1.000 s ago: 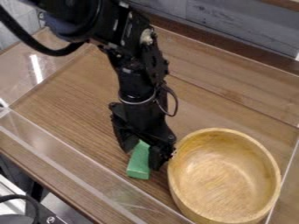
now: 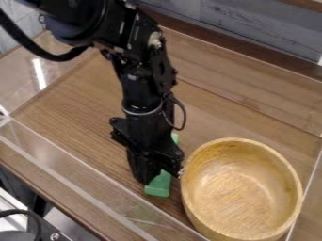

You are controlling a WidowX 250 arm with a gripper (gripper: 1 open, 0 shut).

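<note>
My black gripper [image 2: 149, 168] hangs low over the wooden table, its fingers pointing down beside a green block [image 2: 158, 186]. It is shut; whether anything is between the fingertips is hidden. The block lies on the table just left of the wooden bowl [image 2: 242, 188], partly covered by the gripper.
The table [image 2: 75, 108] is clear at the left and back. A clear plastic edge runs along the near left. A cable shows at the bottom left, and a panelled wall [image 2: 239, 28] stands behind.
The gripper has shifted slightly over the last second around the green block. The block's visible part looks a little different; the bowl is unmoved.
</note>
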